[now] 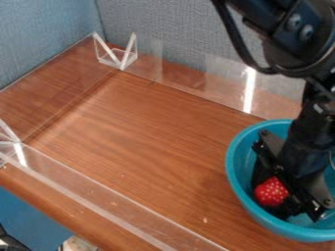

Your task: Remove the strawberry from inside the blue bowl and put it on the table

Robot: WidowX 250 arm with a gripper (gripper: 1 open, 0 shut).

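The blue bowl (240,175) stands at the right side of the table. Inside it lies the red strawberry (271,192), near the bowl's front left wall. My black gripper (285,188) reaches down into the bowl from above, with dark fingers (268,160) against or right beside the berry. The arm and fingers cover the berry's far and right sides, so whether they grip it cannot be told.
Left of the bowl the wooden tabletop is clear. A low transparent wall (92,191) runs along the front edge, and another lies at the back. A white corner bracket (116,52) stands at the back left.
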